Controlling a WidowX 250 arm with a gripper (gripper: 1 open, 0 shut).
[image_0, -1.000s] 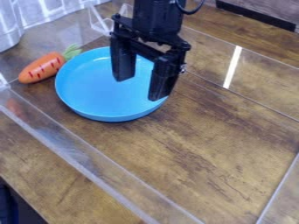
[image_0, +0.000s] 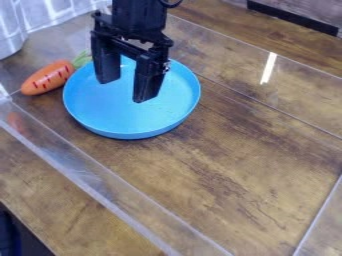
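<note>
The black gripper (image_0: 126, 74) hangs over a round blue plate (image_0: 127, 116), its two fingers apart and pointing down, with nothing seen between them. An orange carrot toy (image_0: 47, 78) with dark marks and a green top lies left of the plate, its top partly by the plate's edge.
The wooden table (image_0: 247, 160) is clear to the right and front. Clear strips run along the front left and right side. A pale crumpled object (image_0: 8, 20) sits at the upper left corner.
The gripper has moved left across the plate, toward the carrot's side. The plate and carrot look unmoved.
</note>
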